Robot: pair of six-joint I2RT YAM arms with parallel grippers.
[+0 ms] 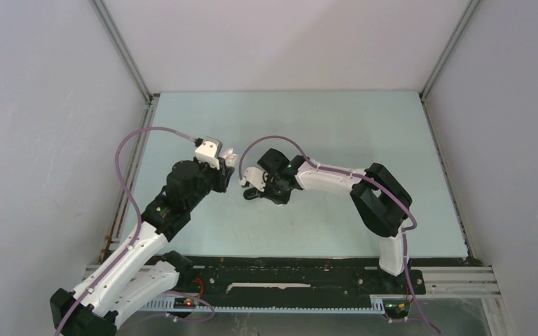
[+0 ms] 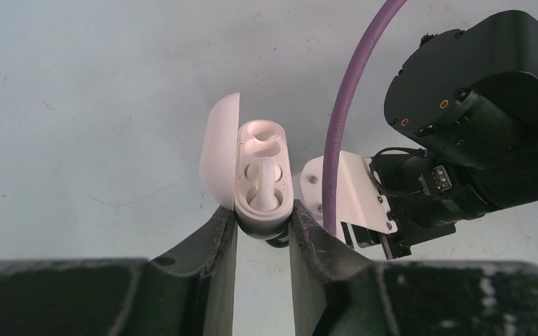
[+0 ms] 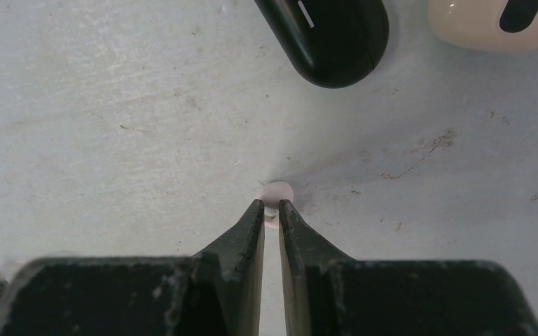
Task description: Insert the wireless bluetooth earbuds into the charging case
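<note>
My left gripper is shut on the white charging case (image 2: 263,224), held up with its lid open; one white earbud (image 2: 267,182) sits in its lower slot, and the upper slot is empty. In the top view the case (image 1: 230,156) is left of centre. My right gripper is low over the table, its fingertips close together at a small white earbud (image 3: 277,190). The fingertips partly hide that earbud, and whether they grip it is unclear.
A black oblong case (image 3: 329,49) and the white case (image 3: 490,28) held up by my left gripper are beyond my right fingertips. The right arm occupies the centre right of the pale table (image 1: 287,112); the back of the table is clear.
</note>
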